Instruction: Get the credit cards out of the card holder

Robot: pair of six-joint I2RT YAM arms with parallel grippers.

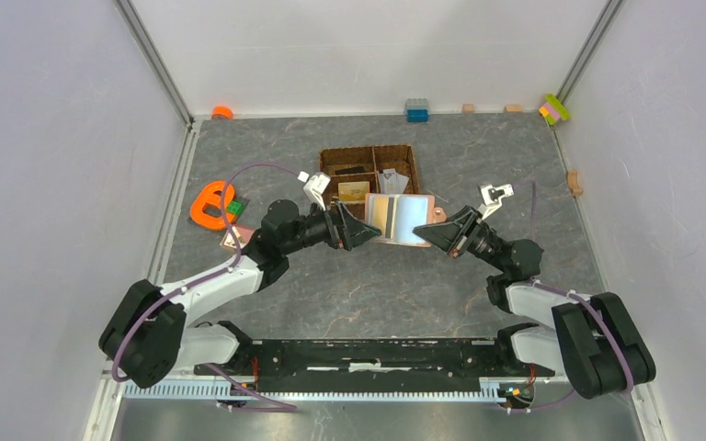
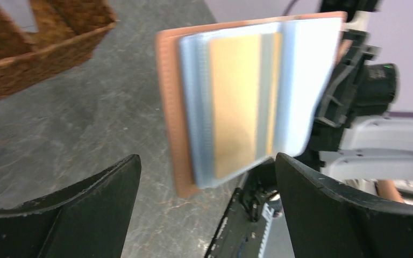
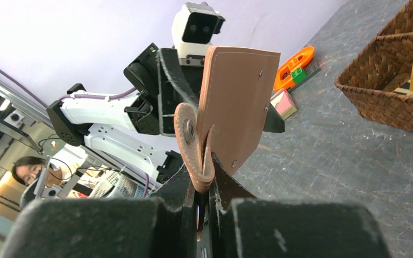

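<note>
My right gripper is shut on the tan flap of the card holder (image 3: 239, 102), which it holds up above the table. In the left wrist view the open side of the card holder (image 2: 173, 107) faces me, with a yellow card (image 2: 235, 102) and a grey-blue edge beside it in the clear sleeves. Its leather rim is salmon-tan. My left gripper stands open at the holder's left edge, with its fingers (image 2: 91, 199) apart. Nothing is gripped between them, and the holder is just beyond the tips.
Behind the holder lies a brown woven basket (image 1: 393, 145) with compartments, holding a gold card (image 1: 354, 191) and pale cards (image 1: 392, 181). On the left are an orange toy (image 1: 209, 206) and a pink item (image 1: 239, 237). The front of the table is clear.
</note>
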